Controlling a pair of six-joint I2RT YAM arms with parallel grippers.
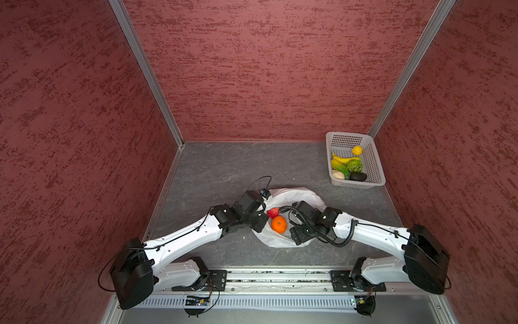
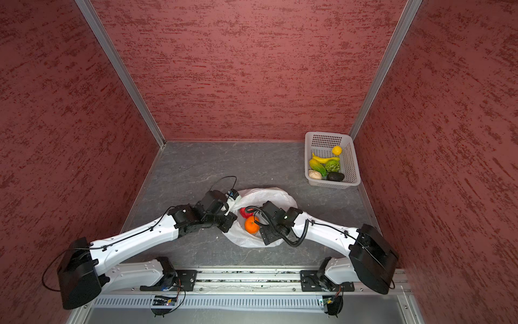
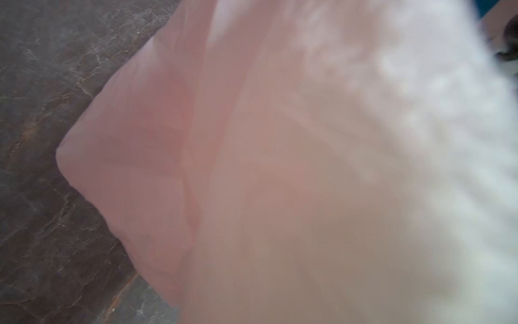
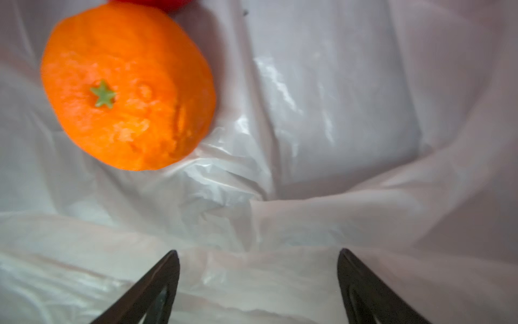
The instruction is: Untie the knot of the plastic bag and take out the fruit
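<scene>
The white plastic bag (image 1: 288,194) lies spread open on the table, holding an orange (image 1: 278,224) and a red fruit (image 1: 272,212). My left gripper (image 1: 260,221) is at the bag's left side; bag plastic fills the left wrist view, hiding its fingers. It looks shut, though what is between the fingers is hidden. My right gripper is inside the bag, part open over the plastic beside the orange (image 4: 129,86), with nothing seen between its fingers.
A grey basket (image 1: 377,167) at the back right holds several fruits and vegetables, among them a lemon, a banana and an avocado. The table behind and left of the bag is clear.
</scene>
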